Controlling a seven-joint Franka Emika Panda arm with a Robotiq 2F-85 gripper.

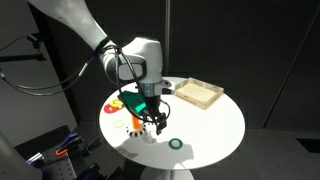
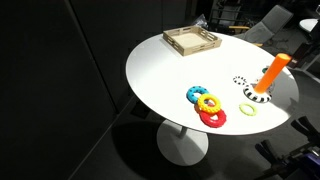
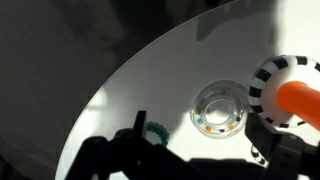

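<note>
My gripper hangs over the white table with its fingers open and nothing between them. In the wrist view a clear ring with coloured beads [image 3: 219, 107] lies beneath, in line with the gap between the fingers. The orange post [image 3: 302, 102] stands to the right of it, with a black-and-white ring [image 3: 268, 74] around its base. Near the left finger lies a dark green ring [image 3: 157, 133], partly hidden. In exterior view 1 the gripper [image 1: 153, 99] is above the table, and the arm partly covers the orange post [image 1: 136, 123].
Blue [image 2: 197, 91], yellow [image 2: 209, 106] and red rings [image 2: 212, 119] overlap near the table edge. A pale yellow ring [image 2: 248, 109] and a small black-and-white beaded ring [image 2: 240, 80] lie apart. The wooden tray [image 2: 190, 41] sits at the back. Much of the table is bare.
</note>
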